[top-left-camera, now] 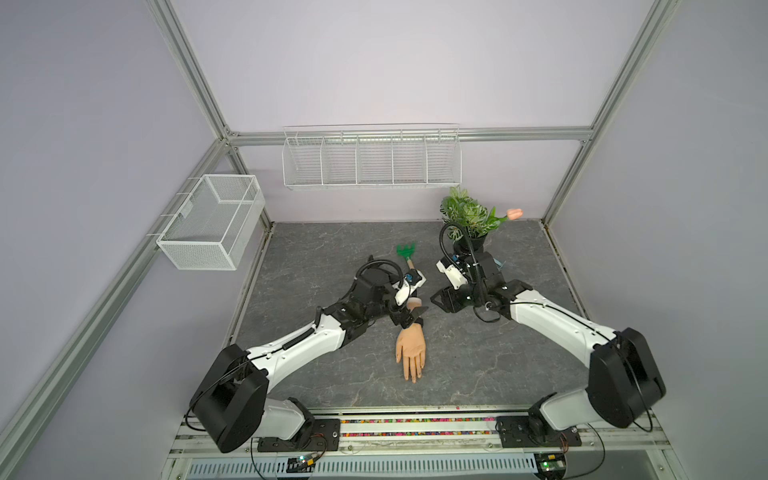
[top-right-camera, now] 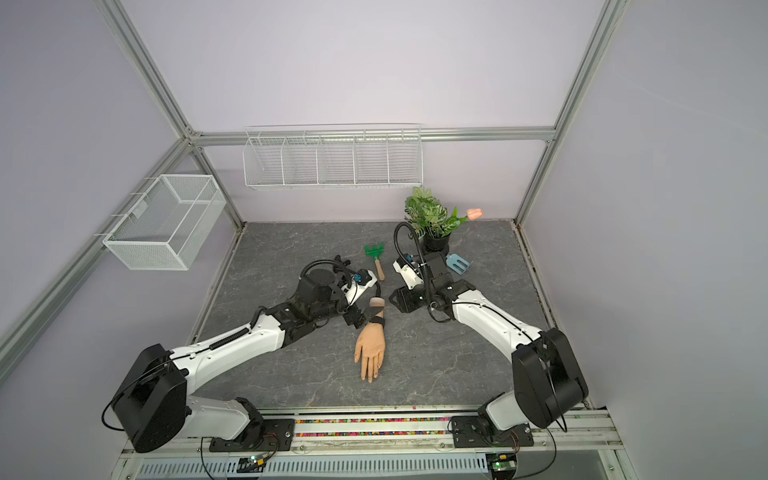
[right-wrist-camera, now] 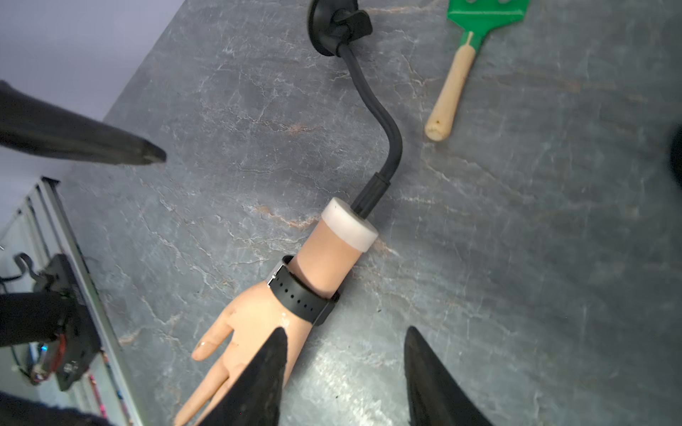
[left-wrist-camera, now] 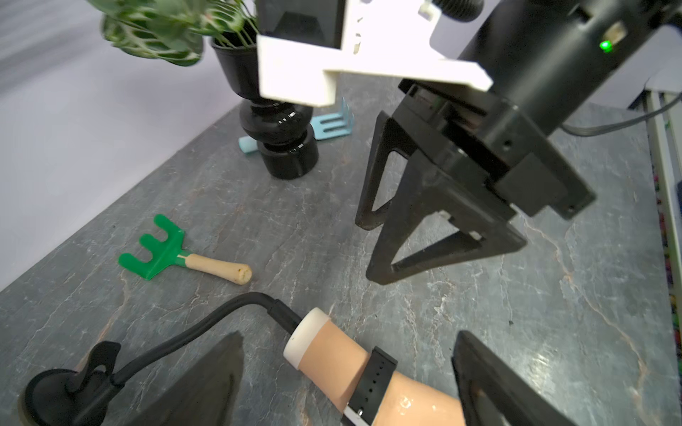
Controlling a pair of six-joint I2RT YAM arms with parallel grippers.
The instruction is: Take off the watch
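The watch's black strap point(right-wrist-camera: 304, 294), dotted with holes, circles the wrist of a flesh-coloured model hand point(right-wrist-camera: 259, 319) on the grey table. A silver buckle point(right-wrist-camera: 275, 273) shows at one side; the watch face cannot be made out. My left gripper is open above the forearm, with the strap seen between its spread fingers but apart from them. Off to the hand's right and raised, my right gripper is open too, and bare table and the hand's edge show between its fingertips. In the top left view, the left gripper partly covers the wrist.
A black flexible stalk point(right-wrist-camera: 383, 124) joins the forearm to a suction base point(right-wrist-camera: 330, 28). Beyond it lies a green hand fork point(left-wrist-camera: 167, 248). A potted plant point(top-right-camera: 432, 220) and a blue fork point(top-right-camera: 457, 264) stand at the back right. Table right of the hand is clear.
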